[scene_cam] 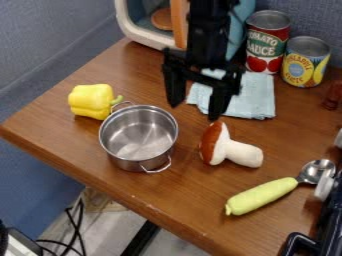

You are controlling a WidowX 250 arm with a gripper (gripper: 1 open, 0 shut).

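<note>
The black gripper (pixel 198 95) hangs over the wooden table (pixel 94 140) at the back centre, its fingers apart and pointing down above a folded light-blue cloth (pixel 251 102), with nothing visible between them. In front of it are a steel pot (pixel 138 140) and a toy mushroom with a red-and-white cap (pixel 230 149). A yellow pepper (pixel 91 100) lies at the left.
A tomato can (pixel 266 45) and a yellow can (pixel 305 63) stand at the back right, beside a toy appliance (pixel 134 15). A spoon (pixel 315 172) with a pale yellow corn-like handle lies at the front right. Table space is clear left of the gripper.
</note>
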